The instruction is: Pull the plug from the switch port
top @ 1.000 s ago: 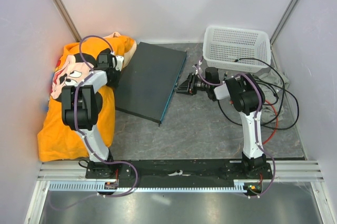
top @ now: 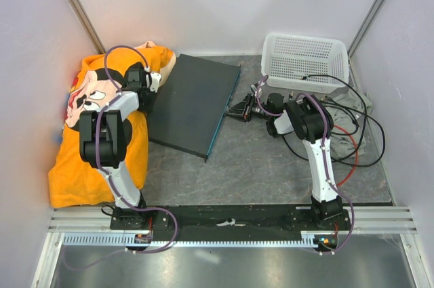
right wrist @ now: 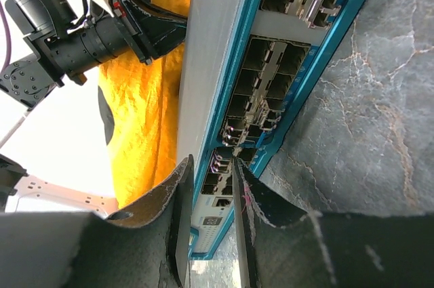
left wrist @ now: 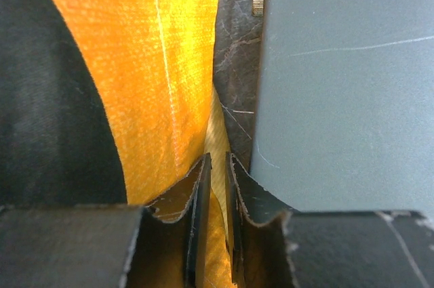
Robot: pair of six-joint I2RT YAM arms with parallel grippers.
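The dark flat switch [top: 190, 101] lies tilted in the middle-left, its teal port face [right wrist: 291, 85] filling the right wrist view with rows of ports and metal latches. My right gripper is at that face, its fingertips close together over the lower port group, where small metal latches show; whether anything is between them I cannot tell. My left gripper is at the switch's far side, between orange cloth [left wrist: 163, 71] and the casing [left wrist: 339, 98], fingers slightly apart. No plug is clearly visible.
A white plastic basket [top: 305, 57] stands at the back right, with loose black and red cables and crumpled material beside it. Orange printed cloth covers the left side. Grey floor [top: 251, 173] is clear in front of the switch.
My right gripper has moved slightly left toward the switch's port face over the last second. The left arm looks still.
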